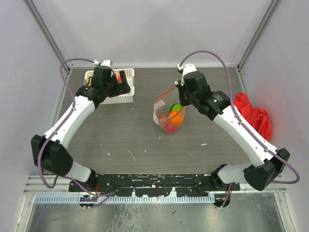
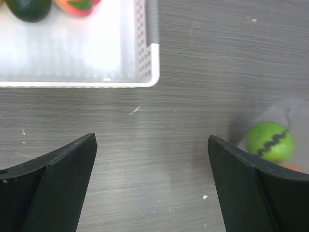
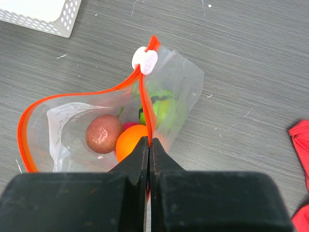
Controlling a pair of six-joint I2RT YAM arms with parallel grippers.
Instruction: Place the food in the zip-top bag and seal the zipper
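Observation:
The clear zip top bag (image 3: pixel 188 72) with an orange zipper band stands with its mouth spread, a white slider (image 3: pixel 145 60) on the band. Inside it are a brown round fruit (image 3: pixel 103 133), an orange (image 3: pixel 129 141) and a green striped fruit (image 3: pixel 163 107). My right gripper is shut on the bag's orange-edged rim. Over the white basket (image 1: pixel 120 99) at the back left, my left gripper (image 1: pixel 124 83) hangs open with empty fingers. A dark green avocado (image 2: pixel 29 8) and a peach (image 2: pixel 75 6) lie in that basket.
A crumpled red cloth (image 1: pixel 253 116) lies at the right edge of the table. Bare grey tabletop (image 1: pixel 125 140) stretches in front of the basket and left of the bag.

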